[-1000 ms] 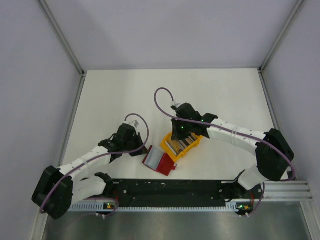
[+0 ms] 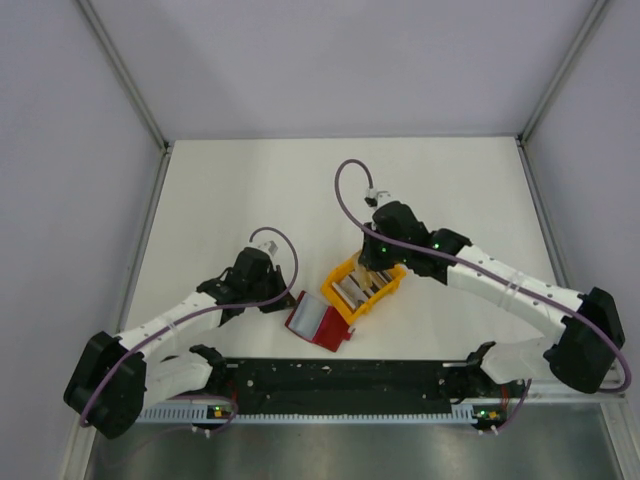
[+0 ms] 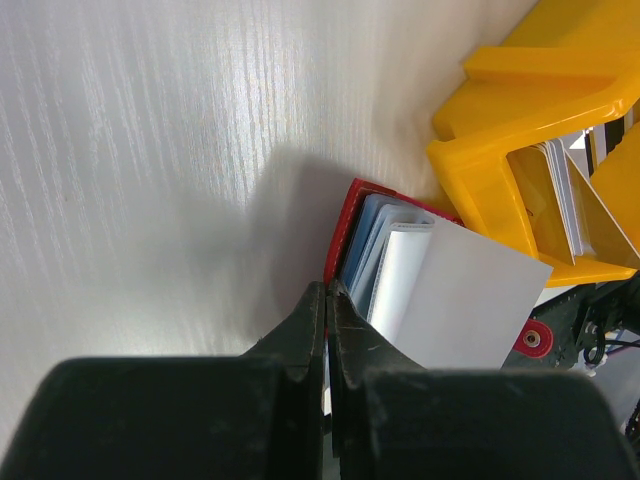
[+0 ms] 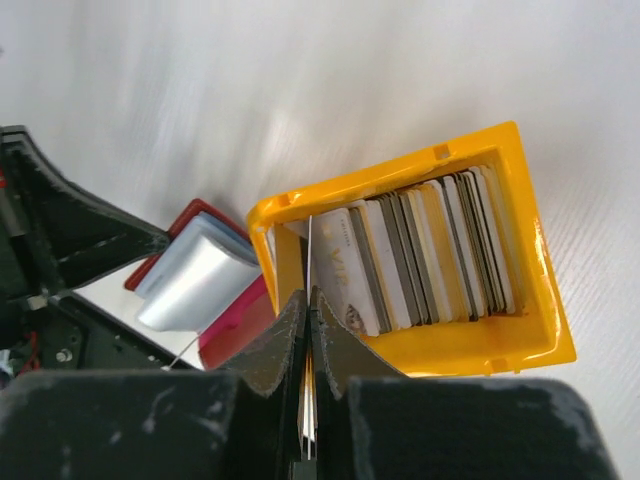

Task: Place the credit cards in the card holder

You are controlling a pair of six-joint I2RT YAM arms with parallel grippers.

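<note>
A red card holder [image 2: 331,329] with clear sleeves lies open on the table. My left gripper is shut on its red edge, with the sleeves [image 3: 398,270] fanned beside the fingertips. To the right stands a yellow box [image 2: 391,290] holding a row of cards [image 4: 425,255] on edge. Above the box's left part, my right gripper is shut on a thin card [image 4: 309,250], seen edge-on as a pale line. In the top view that card shows as a tan face [image 2: 361,274] below the right fingers.
The yellow box's near corner [image 3: 455,165] stands close beside the card holder. The table [image 2: 250,190] behind both is clear. My left arm [image 2: 240,280] stands left of the holder.
My right gripper has moved right over the yellow box, and its arm appears larger, closer to the camera. The left gripper, the holder and the box have stayed put.
</note>
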